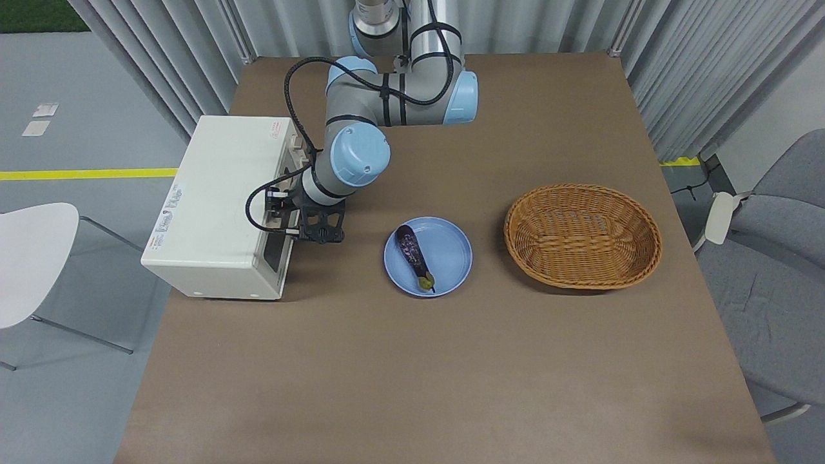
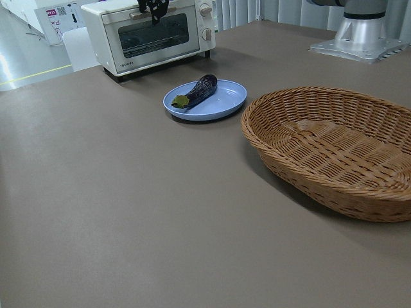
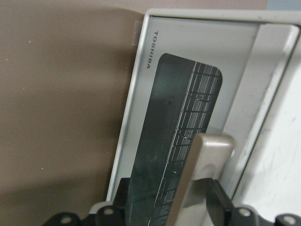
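A white Toshiba toaster oven stands at the table's left, its glass door facing the table's middle. My gripper is at the door's handle, with its dark fingers either side of it in the wrist view; whether they grip it I cannot tell. An eggplant lies on a blue plate to the right of the oven.
A wicker basket sits right of the plate. The near part of the table is bare. A white chair and a grey chair flank the table.
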